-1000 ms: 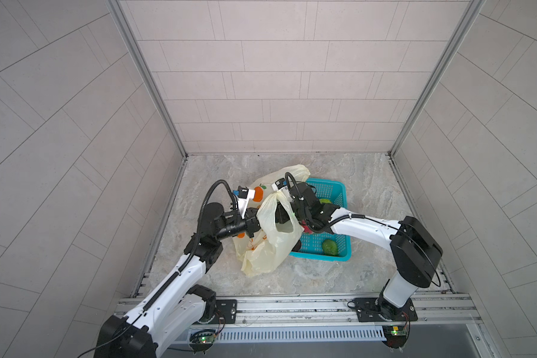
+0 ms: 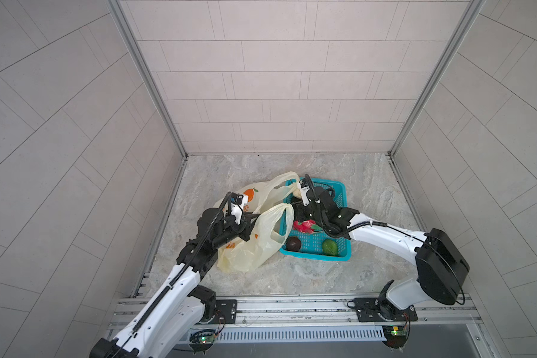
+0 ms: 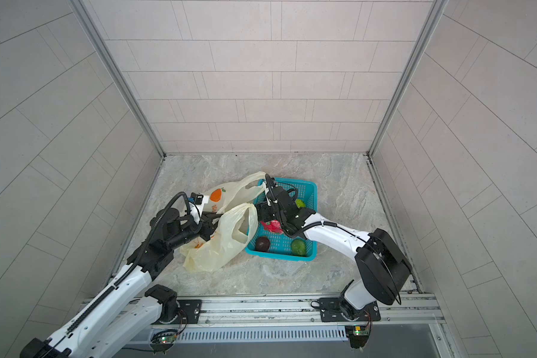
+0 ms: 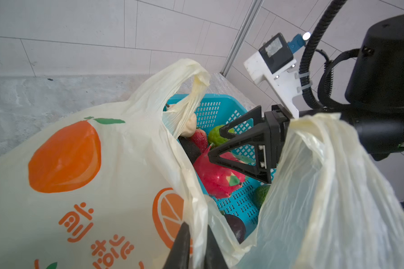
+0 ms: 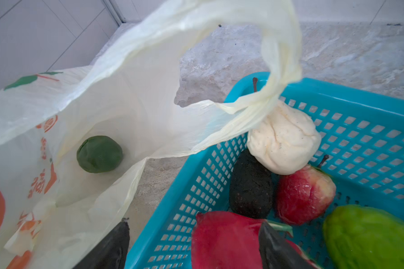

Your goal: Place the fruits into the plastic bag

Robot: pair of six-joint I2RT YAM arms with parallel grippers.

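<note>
In the right wrist view the plastic bag (image 5: 157,85) gapes with a green fruit (image 5: 99,153) inside. The blue basket (image 5: 372,103) holds a dragon fruit (image 5: 224,237), a dark avocado (image 5: 250,183), a pale fruit (image 5: 284,136), a red apple (image 5: 305,195) and a green fruit (image 5: 368,237); a dark round fruit (image 2: 293,243) and another green fruit (image 2: 330,247) lie at its near end. My left gripper is shut at the bag's edge; whether plastic is pinched is unclear. My right gripper is open over the basket, above the dragon fruit, seemingly empty.
The bag lies left of the basket, its handles reaching over the basket's left rim. Bare marble counter (image 2: 370,167) surrounds both, inside tiled walls on the back and sides, with a metal rail (image 2: 292,303) along the front.
My right gripper has moved right, from the bag to over the basket. My left gripper has shifted slightly left and down, and the bag's near part has moved left, uncovering more of the basket.
</note>
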